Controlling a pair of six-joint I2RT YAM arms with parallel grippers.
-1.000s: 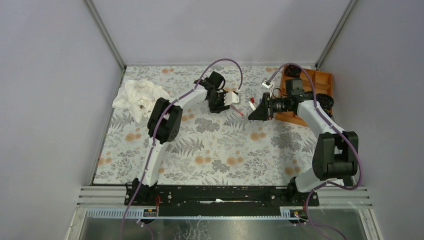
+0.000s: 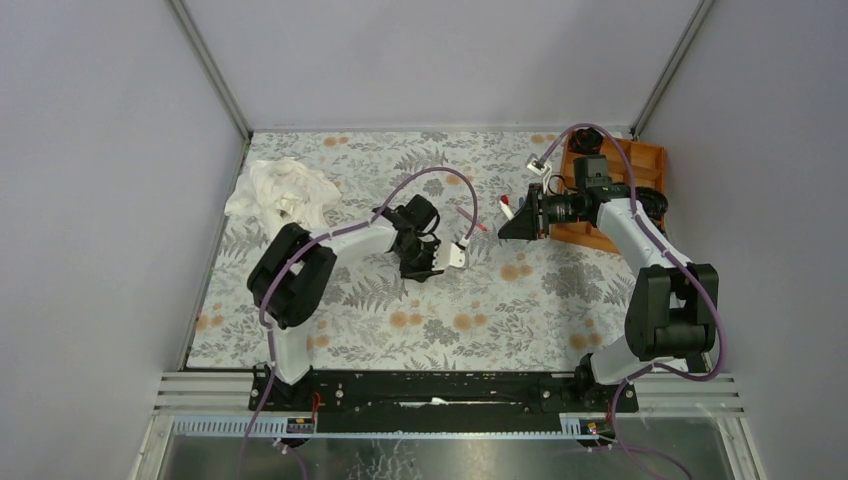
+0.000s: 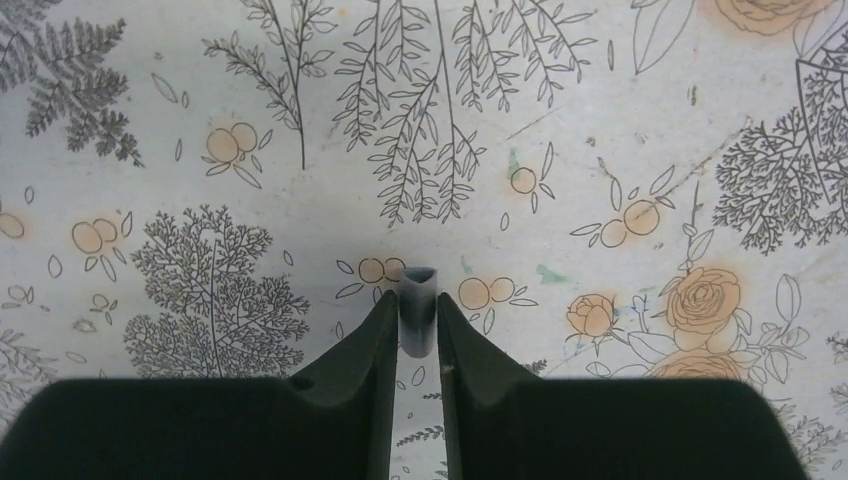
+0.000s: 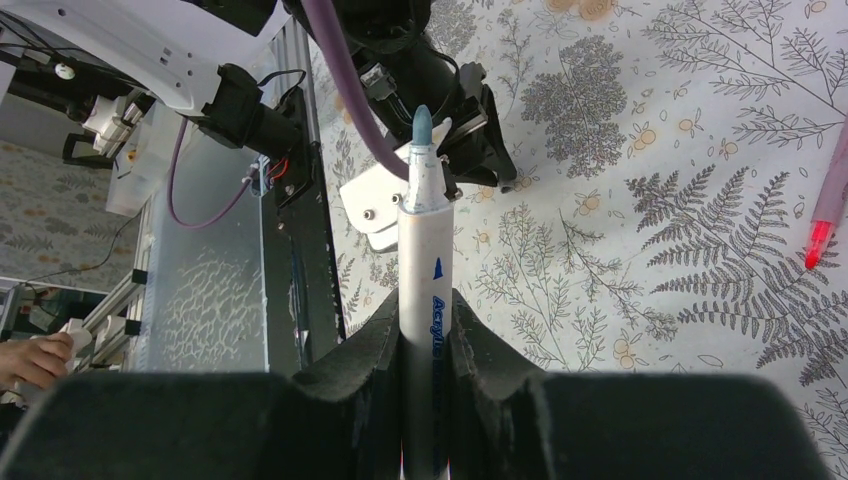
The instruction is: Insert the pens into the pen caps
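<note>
A small dark grey-blue pen cap [image 3: 418,315] sits snugly between the tips of my left gripper, its hollow end facing away from the gripper. In the right wrist view, my right gripper is shut on a white marker [image 4: 427,265], whose bare teal tip points away from the fingers. A pink pen [image 4: 830,195] with a red end lies on the patterned cloth; the top view shows this pen [image 2: 472,219] between the two arms. Beside the right gripper, the top view also shows a small white object with a red end [image 2: 504,206].
At the back right stands an orange-brown compartmented tray [image 2: 580,233] with dark round items. A crumpled white cloth [image 2: 283,193] lies at the back left. The front middle of the table is clear.
My left arm has swung toward the front of the table and slightly left, uncovering more of the pink pen. The right arm has barely moved.
</note>
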